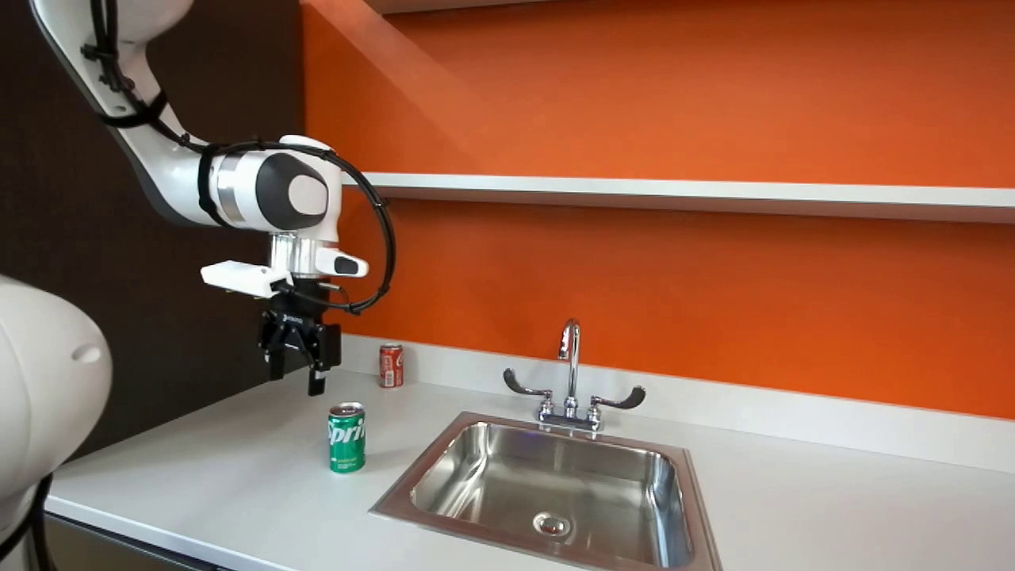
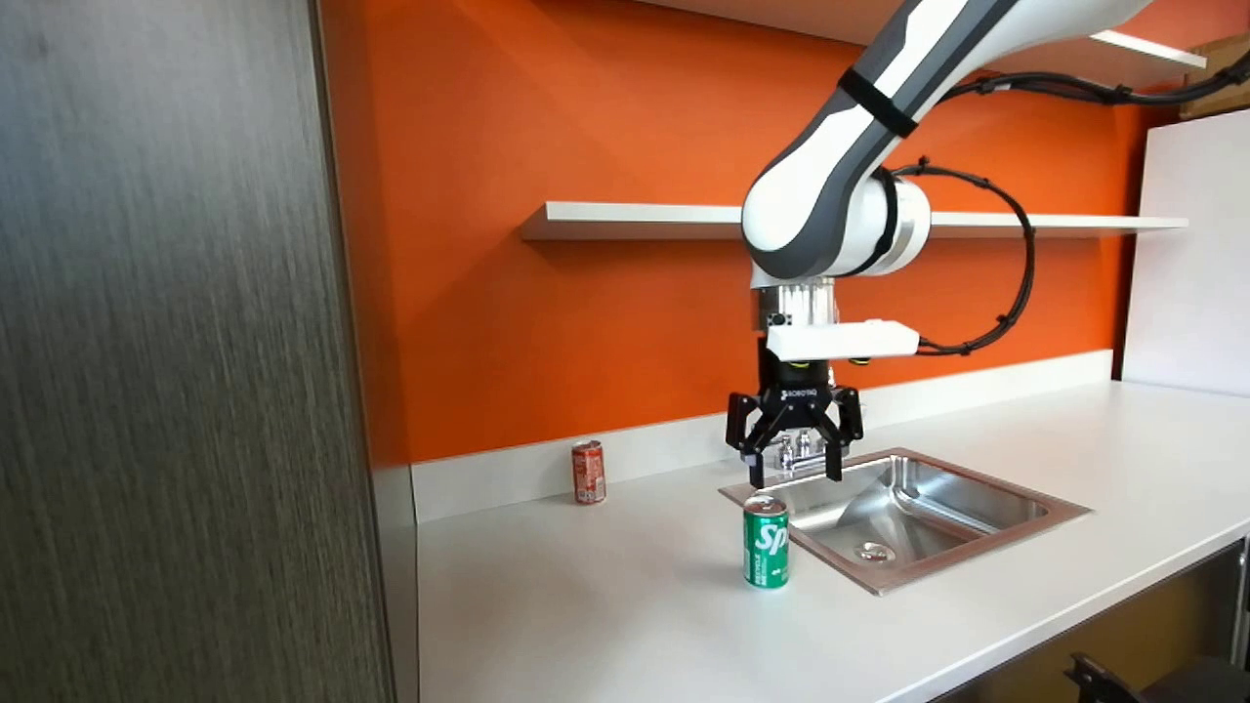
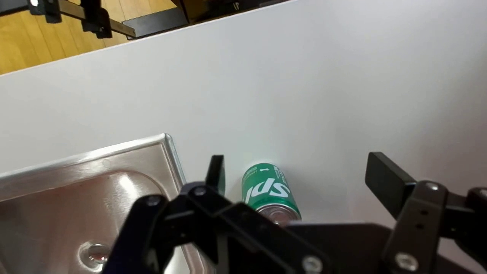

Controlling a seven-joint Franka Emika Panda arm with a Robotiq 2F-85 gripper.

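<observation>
A green Sprite can [image 1: 347,439] stands upright on the white counter, left of the sink. My gripper [image 1: 296,376] points down above the counter, its fingers spread and nothing between them. In the second exterior view the gripper [image 2: 797,475] hangs higher than the same can [image 2: 767,549], slightly to its right. From the wrist, the can [image 3: 269,189] appears between the two fingers, closer to the left one, with its lower part in this view covered by the gripper's body. A red can [image 1: 391,365] stands near the back wall, apart from the gripper.
A steel sink [image 1: 699,504] is set into the counter, with a faucet [image 1: 571,371] behind it. A white shelf [image 1: 666,195] runs along the orange wall. Dark panelling [image 2: 187,351] closes off the left side. Bare counter [image 2: 562,609] surrounds the green can.
</observation>
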